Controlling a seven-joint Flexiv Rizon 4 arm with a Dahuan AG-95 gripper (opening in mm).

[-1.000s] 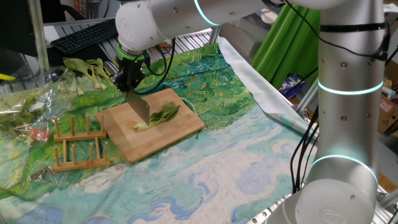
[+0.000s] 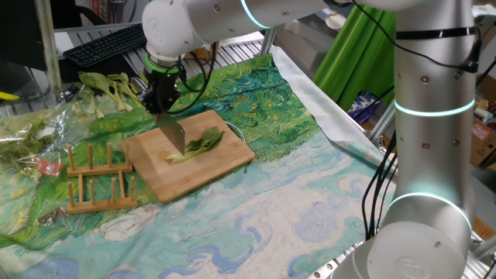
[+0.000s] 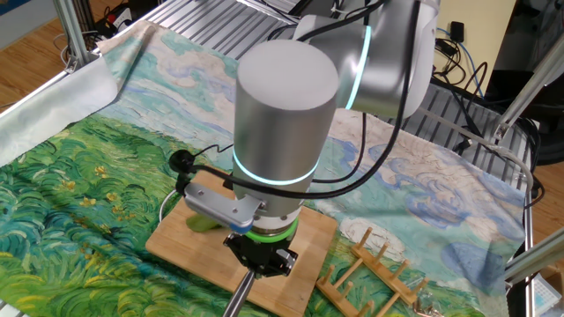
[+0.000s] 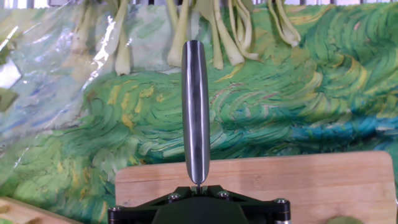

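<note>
My gripper [image 2: 156, 107] is shut on a cleaver. In the wrist view its metal handle [image 4: 196, 112] sticks out from between the black fingers, pointing away from the board. The cleaver's blade [image 2: 172, 133] hangs down over the wooden cutting board [image 2: 155, 178], its lower corner by the stem of a leafy green vegetable [image 2: 206, 142]. I cannot tell whether blade and stem touch. The vegetable lies across the board's middle; the arm hides most of it in exterior view 2, and only a bit of green shows at the wrist view's bottom edge.
A wooden peg rack [image 2: 101, 206] stands just left of the board. Beyond it lie more leafy greens [image 2: 112, 89] and clear plastic wrapping [image 2: 31, 139]. A keyboard [image 2: 105, 46] is at the back. The patterned cloth right and in front of the board is bare.
The arm and wrist have shifted very slightly to the left. The cleaver stays in my gripper, and the vegetable and board have not visibly moved.
</note>
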